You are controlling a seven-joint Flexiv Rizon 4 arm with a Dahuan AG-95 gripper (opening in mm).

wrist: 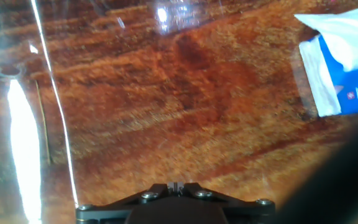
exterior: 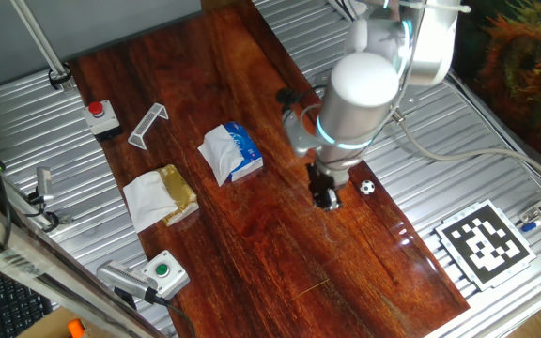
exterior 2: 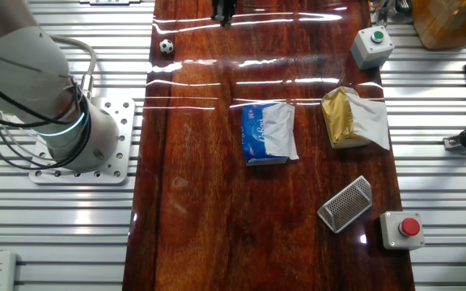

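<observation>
My gripper (exterior: 326, 201) hangs over the table beside the small soccer ball (exterior: 367, 188), clear of it. At the bottom of the wrist view, the gripper's fingertips (wrist: 160, 189) meet, and nothing shows between them. The blue tissue pack (exterior: 242, 150), a white tissue sticking out, lies near the middle of the table; part of it enters the wrist view at upper right. A gold tissue pack (exterior 2: 340, 118) lies to its right in exterior view 2. The ball is not visible in the wrist view.
A red-button box (exterior: 100, 118), a white perforated bracket (exterior: 148, 126) and a green-button box (exterior: 165, 273) stand along the table's far edge from the arm. A marker board (exterior: 485, 243) lies off the table. Bare wood (exterior: 317, 291) fills the table's near end.
</observation>
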